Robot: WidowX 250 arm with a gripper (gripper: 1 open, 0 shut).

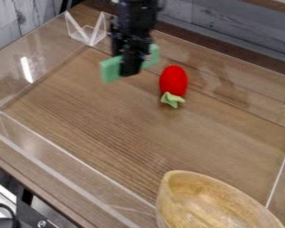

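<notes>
My black gripper (131, 49) is over the upper middle of the table, shut on a green object (111, 68), which is partly hidden and blurred by motion. A red oval object (174, 81) rests on the table just right of it, with a small light-green piece (171, 100) at its lower edge.
A clear plastic item (85, 29) stands at the back left. A large tan bowl (214, 207) sits at the front right. Dark cables lie at the front left corner. The wooden table (97, 142) is otherwise clear in the middle and on the right.
</notes>
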